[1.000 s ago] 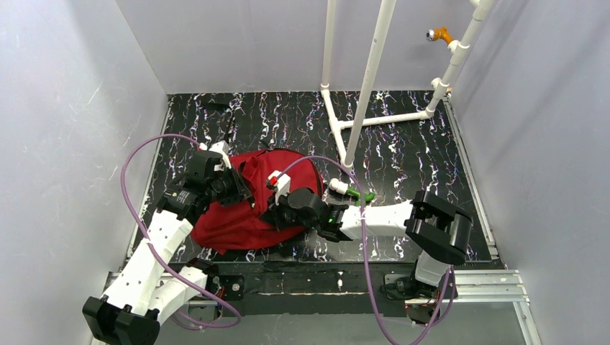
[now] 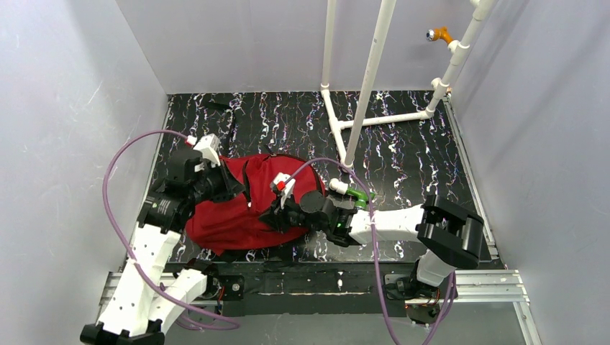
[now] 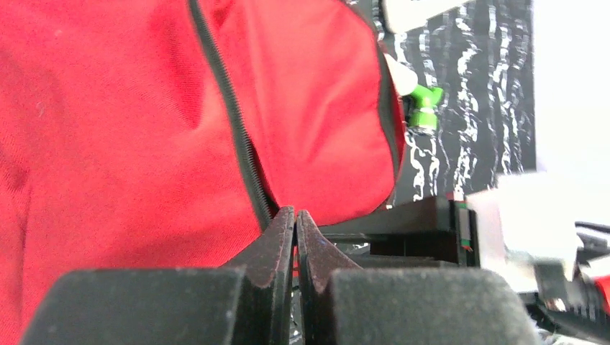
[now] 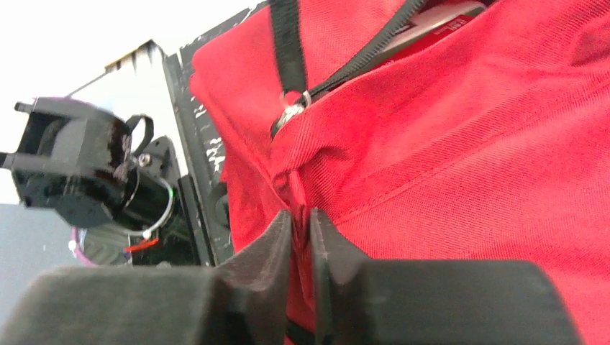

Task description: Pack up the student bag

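Note:
The red bag (image 2: 237, 215) lies flat on the dark marbled table, crumpled at its front. In the left wrist view its dark zipper (image 3: 234, 118) runs down toward my left gripper, whose fingertips meet with nothing visible between them. A narrow fold of the bag (image 4: 298, 190) sits between the close-set fingers of my right gripper. Beyond that fold are a metal zipper pull (image 4: 291, 109) and a black strap (image 4: 288, 50). Through a gap along the zipper, a pale flat item (image 4: 439, 25) shows inside the bag.
A green and white object (image 2: 352, 192) lies right of the bag, beside the right arm. White pipes (image 2: 363, 86) stand on the table behind. Bare table (image 2: 403, 165) stretches on the right. The grippers are close together over the bag.
My left gripper has moved to the left since a second ago and now sits left of the zipper. The right gripper stays almost in place on the bag.

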